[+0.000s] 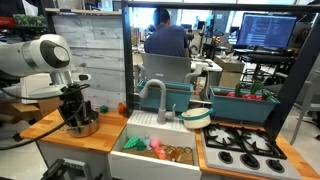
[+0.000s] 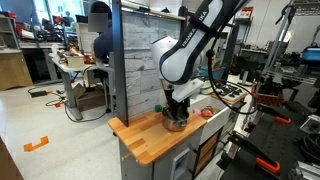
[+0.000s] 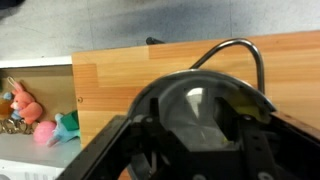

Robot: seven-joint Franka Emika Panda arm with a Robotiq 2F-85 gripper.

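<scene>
A metal pot (image 1: 88, 127) with a wire handle (image 3: 243, 46) stands on the wooden counter left of the sink. My gripper is over the pot, its dark fingers (image 3: 153, 113) apart and reaching down toward the inside. Nothing shows between them except the pot's grey interior and a bit of yellow. Inside the pot, a yellow item (image 3: 243, 103) lies by the right finger and is partly covered by it. In the second exterior view, the arm hides part of the pot (image 2: 176, 124).
Right of the pot is a white sink (image 1: 140, 142) holding several colourful toys. A stove (image 1: 245, 150) stands farther right. A small green item and a small orange item (image 1: 122, 109) lie behind the pot, near the wall. The wooden counter (image 3: 110, 85) is bare between pot and sink.
</scene>
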